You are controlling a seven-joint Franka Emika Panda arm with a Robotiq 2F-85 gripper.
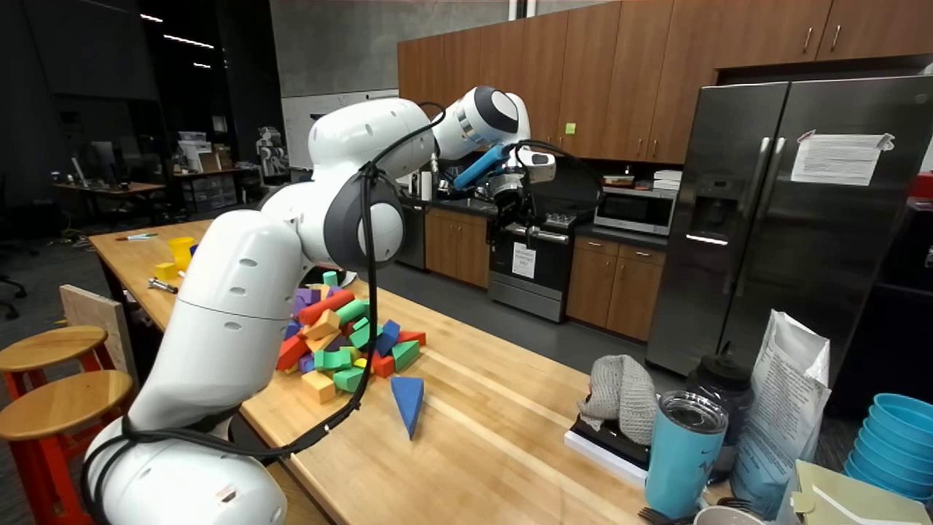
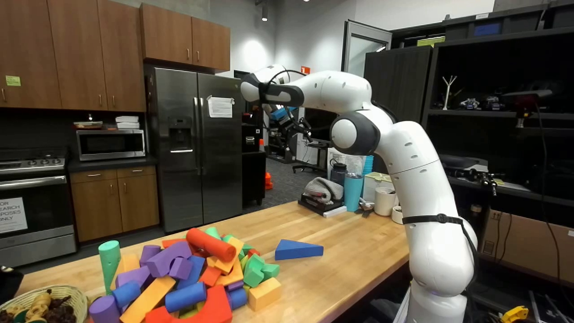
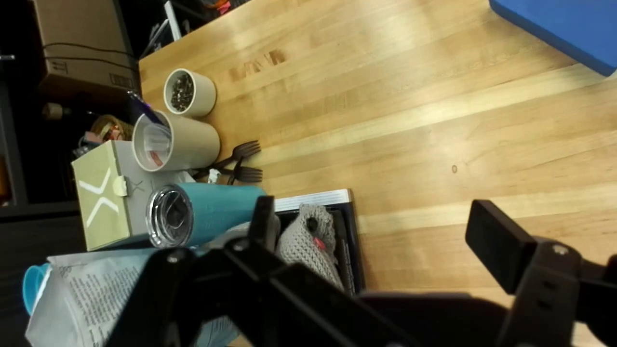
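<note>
My gripper is open in the wrist view, its two black fingers far apart with nothing between them. In exterior view 1 the gripper (image 1: 514, 219) hangs high above the table, well clear of everything on it. A blue triangular block (image 1: 408, 404) lies alone on bare wood; only part of this blue block (image 3: 570, 29) shows at the wrist view's upper right. Beside it in exterior view 1 is a pile of coloured blocks (image 1: 337, 341), red, green, orange and purple; the same pile (image 2: 199, 269) fills the lower left of exterior view 2.
A turquoise tumbler (image 1: 686, 455), a grey knitted toy (image 1: 622, 394) on a dark tray, a white bag (image 1: 783, 402) and cups (image 3: 185, 141) crowd one table end. Forks (image 3: 240, 162) lie by the cups. Between the blue block and this clutter the tabletop (image 3: 416, 127) is free.
</note>
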